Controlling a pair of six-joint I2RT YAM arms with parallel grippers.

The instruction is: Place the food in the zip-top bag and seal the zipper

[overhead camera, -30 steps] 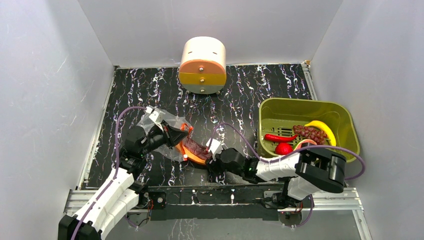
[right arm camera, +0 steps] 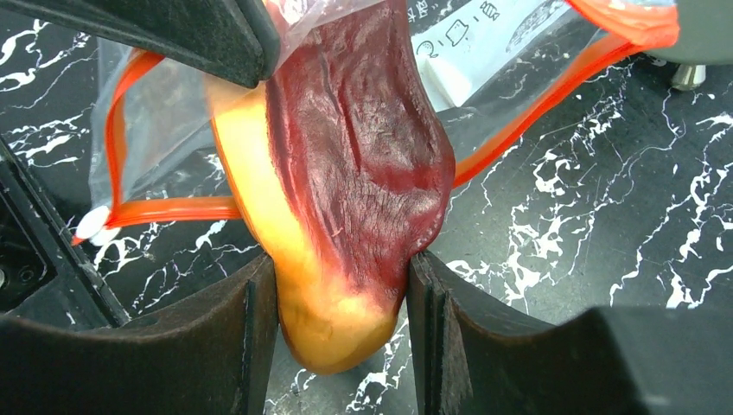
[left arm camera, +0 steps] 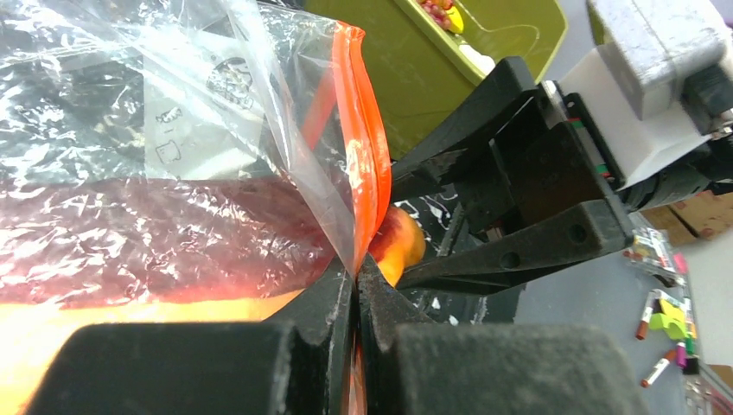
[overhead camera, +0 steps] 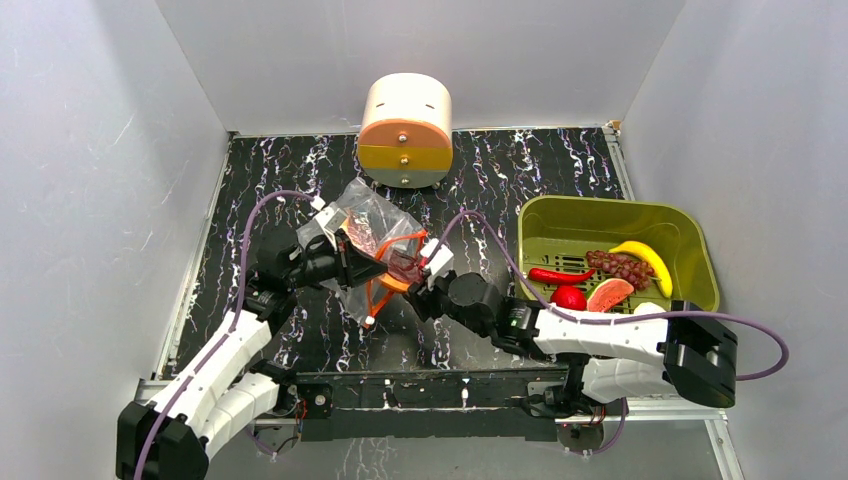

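Note:
The clear zip top bag has a bright orange zipper strip and stands with its mouth partly open to the right. Its mouth edge runs between the tips of my left gripper, which is shut on that thin film. A long piece of food, dark red with an orange-yellow side, extends through the orange-rimmed mouth into the bag. My right gripper is shut around its near end, which sticks out of the opening. Through the film, the left wrist view shows the food's red and orange body.
At the right stands a green basket with a banana, grapes, a red pepper and a watermelon slice. A rounded drawer unit sits at the back. The marbled table is clear between them.
Bag and left gripper have shifted right and slightly away from the front edge. The right gripper has moved up toward the bag mouth, and less of the food shows outside.

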